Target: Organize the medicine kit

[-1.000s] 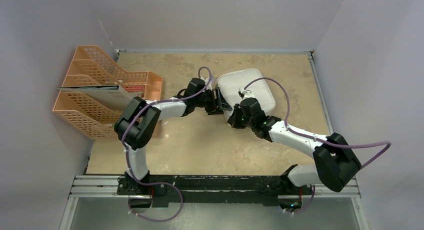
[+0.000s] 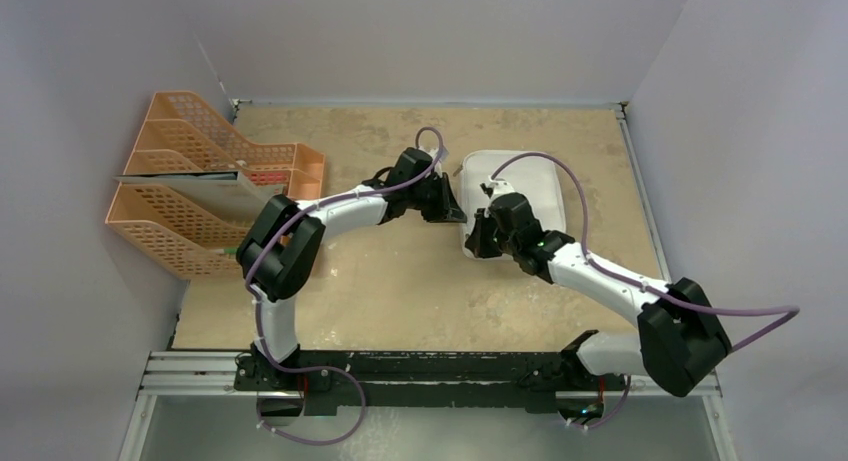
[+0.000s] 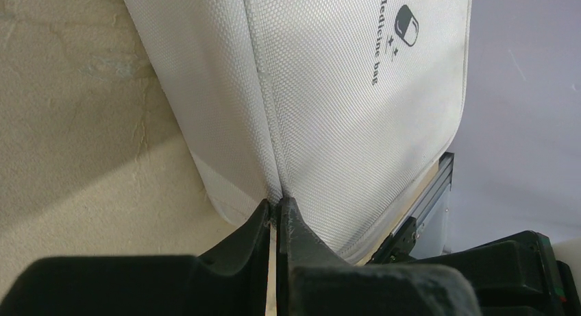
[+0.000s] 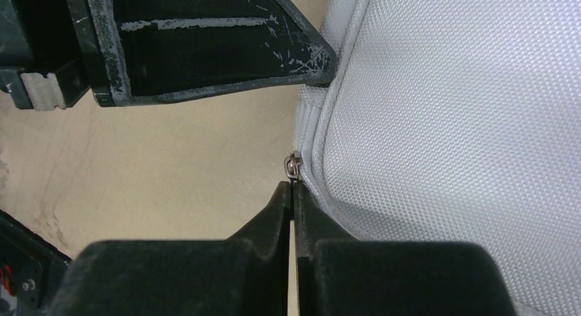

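The white medicine bag (image 2: 535,186) lies flat right of the table's centre; its "Medicine bag" print shows on the bag's face (image 3: 329,90) in the left wrist view. My left gripper is shut at its side seam, with the seam's edge running in between the fingertips. At the same side, nearer the front corner, my right gripper is shut on the small metal zipper pull (image 4: 293,165). The zipper side looks closed where it shows. A left gripper finger (image 4: 226,49) rests against the bag edge just beyond the pull.
An orange compartment basket (image 2: 150,231) stands at the left, with a flat pale folder (image 2: 205,193) and small items inside. Both arms reach in close together at the bag. Bare table (image 2: 420,291) lies in front of it.
The bag has turned straighter and shifted right. My left gripper, open a second ago, has moved right and closed at the bag's edge. The right gripper has moved slightly right.
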